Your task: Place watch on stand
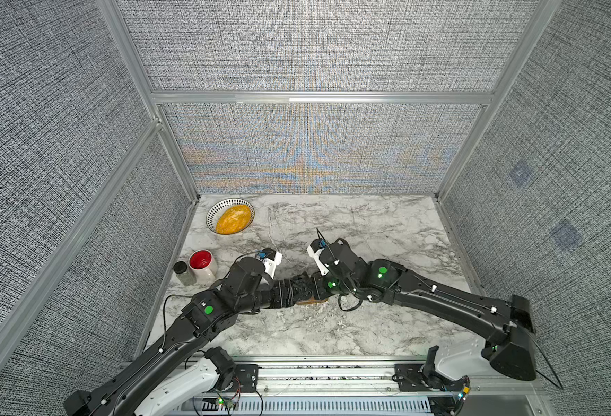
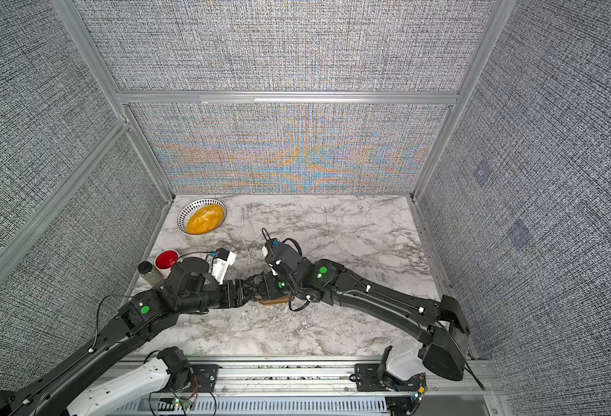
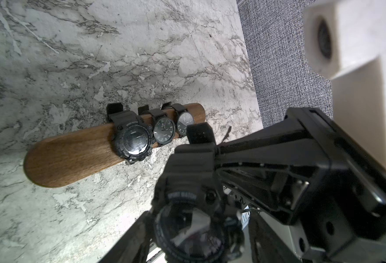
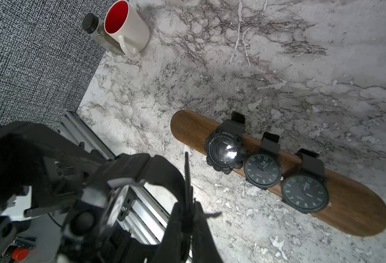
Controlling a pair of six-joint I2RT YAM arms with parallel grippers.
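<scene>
A chunky black watch [image 3: 186,203] hangs between my two grippers, above the stand. In the right wrist view, my right gripper is shut on a thin end of its strap. The fingers of my left gripper stand on either side of the watch's case; blur hides whether they press on it. Below lies the wooden stand [image 3: 66,155], a long rounded bar. It carries a bulky black watch [image 4: 224,152] and two slim dark ones, a middle watch [image 4: 263,171] and an end watch [image 4: 305,192]. In both top views the arms mostly cover the stand.
A white mug [image 1: 203,265], red inside, and a dark-lidded jar [image 1: 183,273] stand at the left. Behind them is a patterned bowl [image 1: 210,215] holding something orange. The table [image 1: 395,228] is clear at the back and right.
</scene>
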